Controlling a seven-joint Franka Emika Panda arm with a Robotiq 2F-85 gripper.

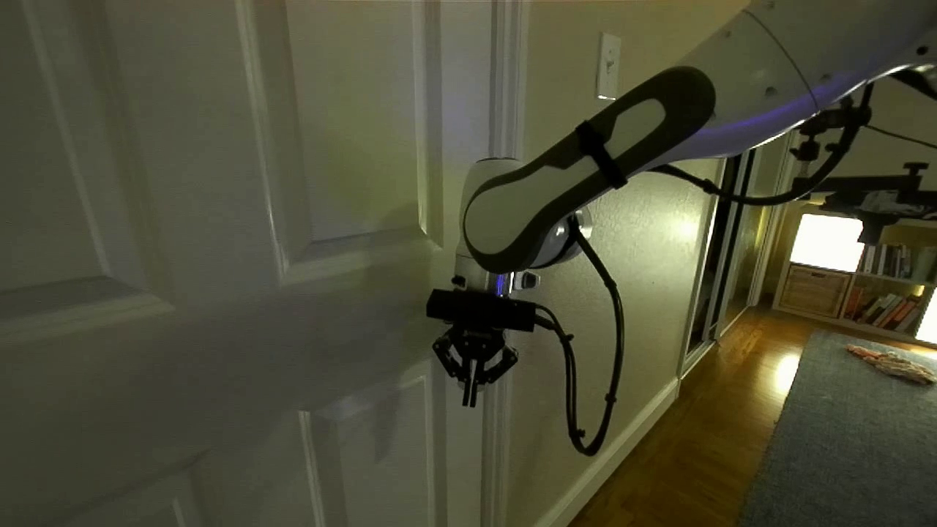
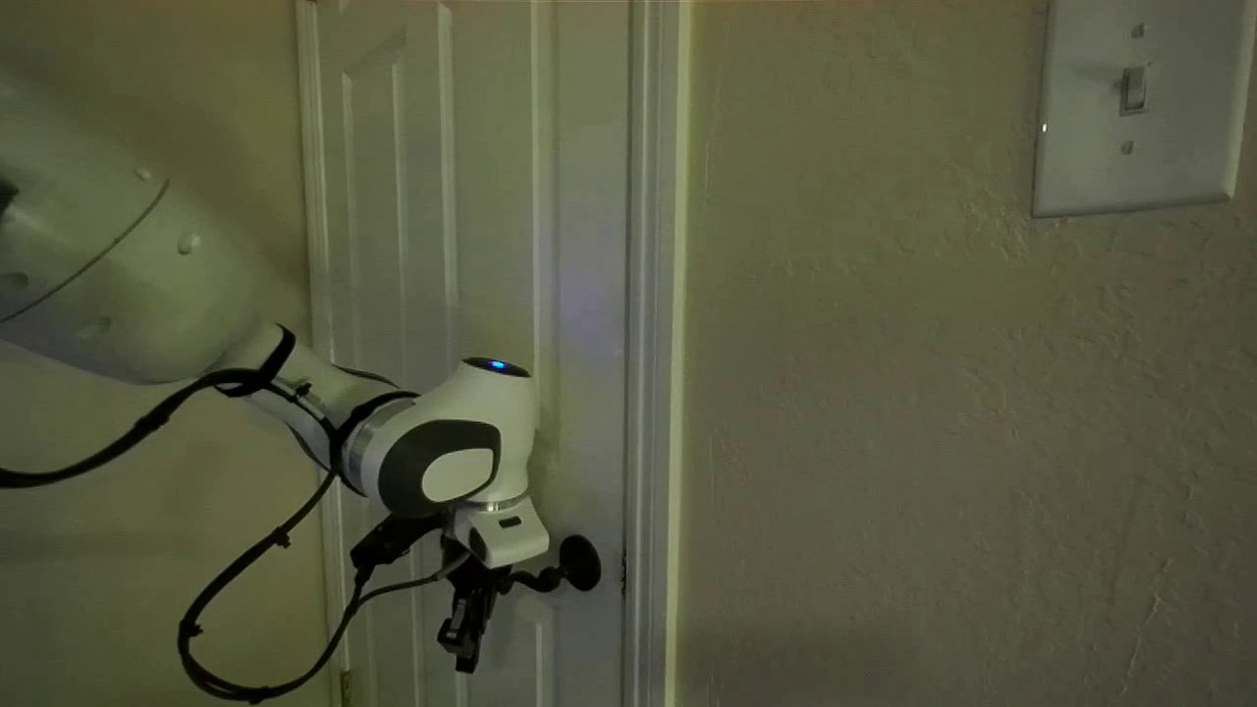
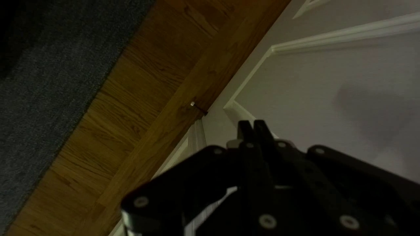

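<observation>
A dark door handle with a round plate and a curved lever is on the white panelled door, near its latch edge, in exterior view 2. The lever's far end is hidden behind my gripper. My gripper points down in front of the door, its tips below the handle's height. In the wrist view the two black fingers are together with nothing between them. The handle cannot be seen in the wrist view or exterior view 1. The door looks closed in its frame.
The door frame and wall stand close beside the arm. A light switch is on the wall. Below are wood flooring and a grey rug. A cable loop hangs from the arm.
</observation>
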